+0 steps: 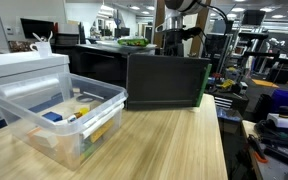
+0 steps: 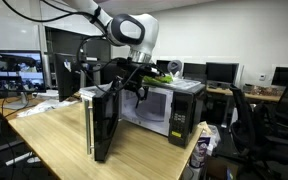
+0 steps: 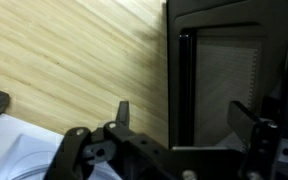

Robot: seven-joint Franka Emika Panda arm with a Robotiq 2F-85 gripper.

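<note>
A microwave [image 2: 154, 107] stands on the table with its dark door [image 2: 105, 120] swung open. The door's broad dark panel [image 1: 166, 82] faces the camera in exterior view 1. My gripper [image 1: 174, 48] is at the top of the door, on the microwave side of it in exterior view 2. In the wrist view, the fingers stand wide apart, with one finger [image 3: 123, 114] over the table and the other over the dark mesh panel [image 3: 229, 85]. The door's frame shows in the gap between them; whether a finger touches it, I cannot tell.
A clear plastic box [image 1: 46, 133] holding several small items stands on the table at the left in exterior view 1. Something green [image 1: 134, 41] lies on top of the microwave. The wooden table [image 1: 174, 145] is bare in front of the door.
</note>
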